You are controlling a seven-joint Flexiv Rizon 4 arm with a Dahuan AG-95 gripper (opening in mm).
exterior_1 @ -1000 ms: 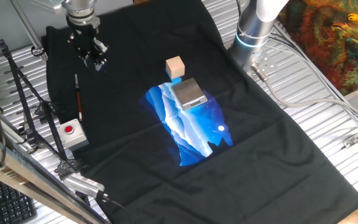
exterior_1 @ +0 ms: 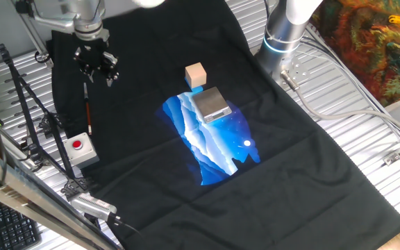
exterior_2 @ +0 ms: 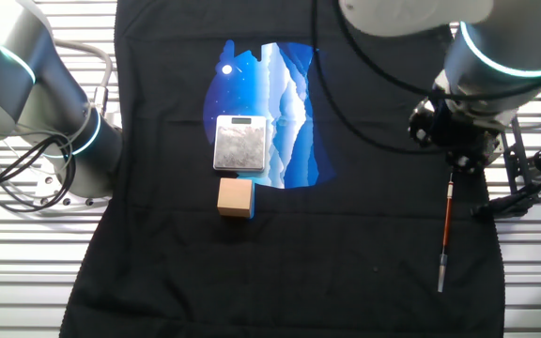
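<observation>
My gripper (exterior_1: 100,75) hangs over the far left part of the black cloth in exterior view 1. In exterior view 2 the same gripper (exterior_2: 454,150) is at the right, partly behind its own arm. Its fingers are too dark and small to tell their opening. A thin brown brush or pen (exterior_1: 87,110) lies on the cloth close by, and its white end points toward the box with the red button. A pale wooden cube (exterior_1: 196,74) stands beside a small silver scale (exterior_1: 211,104), whose top is empty. Both are well apart from the gripper.
The scale rests on a blue mountain picture (exterior_1: 196,142) on the black cloth (exterior_1: 283,187). A box with a red button (exterior_1: 78,146) and a black frame (exterior_1: 37,111) line the left edge. A robot column (exterior_1: 281,45) stands at the back right. Much of the cloth is bare.
The gripper has shifted slightly nearer the camera and more of the arm shows at the top. The brush, cube and scale have stayed in place.
</observation>
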